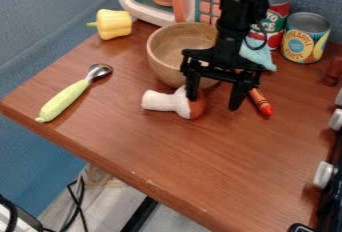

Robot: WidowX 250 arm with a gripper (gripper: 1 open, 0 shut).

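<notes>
My black gripper [214,93] hangs over the middle of the table, fingers pointing down and spread open. Its left finger is at the red end of a white-and-red toy [167,101] lying on its side; whether it touches is unclear. Behind the gripper sits a wooden bowl [167,51], partly hidden. A red crayon [262,104] lies by the right finger, and a light blue cloth [261,56] is behind.
An ice-cream scoop [67,96] lies at the left, a yellow pepper toy [114,23] at the back left. Two cans [306,41] stand at the back right. The table's front [174,166] is clear.
</notes>
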